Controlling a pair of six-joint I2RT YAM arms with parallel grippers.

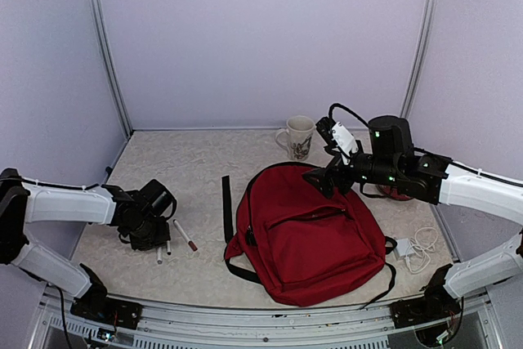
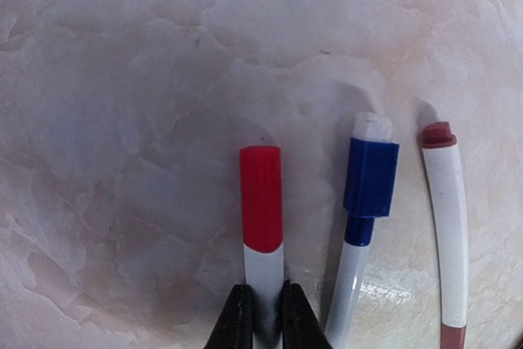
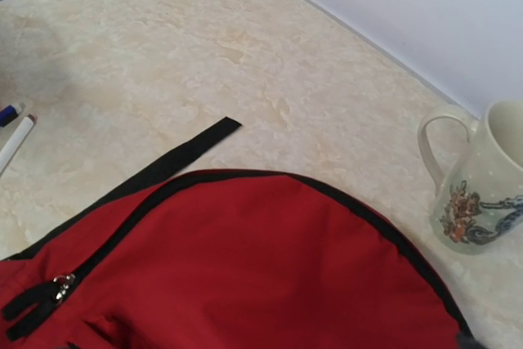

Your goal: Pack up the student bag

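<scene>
A red backpack (image 1: 319,259) with black straps lies on the table, its flap closed over as far as shows. In the left wrist view a red-capped white marker (image 2: 261,202) lies between the dark fingers of my left gripper, which press close on both its sides. Just right of it are a blue-capped marker (image 2: 372,177) and a white marker with brownish-red ends (image 2: 446,226). Over the backpack's upper edge hangs my right gripper (image 1: 325,181), open and empty, its fingertips barely showing at the bottom corners of its own wrist view.
Behind the backpack stands a patterned mug (image 1: 300,138). A white charger with a coiled cable (image 1: 421,248) lies to the right, and a reddish object (image 1: 396,193) is partly hidden behind the right arm. Bare table spreads across the back left.
</scene>
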